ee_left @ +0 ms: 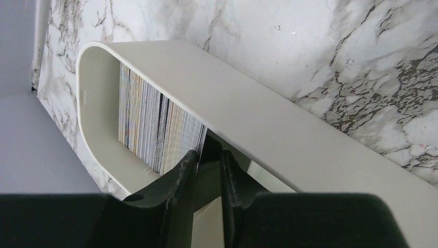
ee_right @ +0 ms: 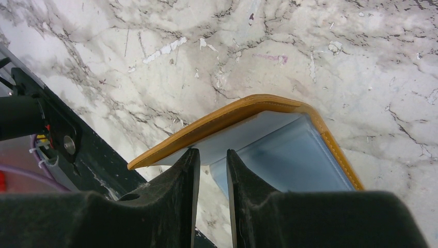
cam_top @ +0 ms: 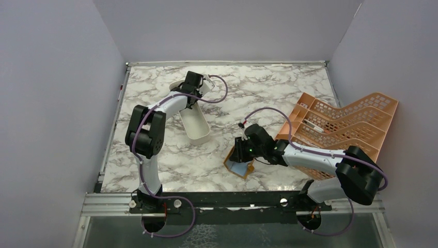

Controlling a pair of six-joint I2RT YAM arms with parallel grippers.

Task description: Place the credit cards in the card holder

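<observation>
A white box [cam_top: 195,126] holds a tight row of cards [ee_left: 155,113] at one end, seen in the left wrist view. My left gripper is down inside the box at the end of that row, one finger touching the last cards; whether a card is between the fingers I cannot tell. The tan card holder [ee_right: 243,106], with a bluish clear pocket [ee_right: 289,155], lies on the marble table under my right gripper, whose fingers stand slightly apart at the holder with nothing visible between them.
An orange slotted organizer [cam_top: 351,124] fills the table's right side. The back middle and the front left of the marble table are clear. Walls stand at both sides and at the back.
</observation>
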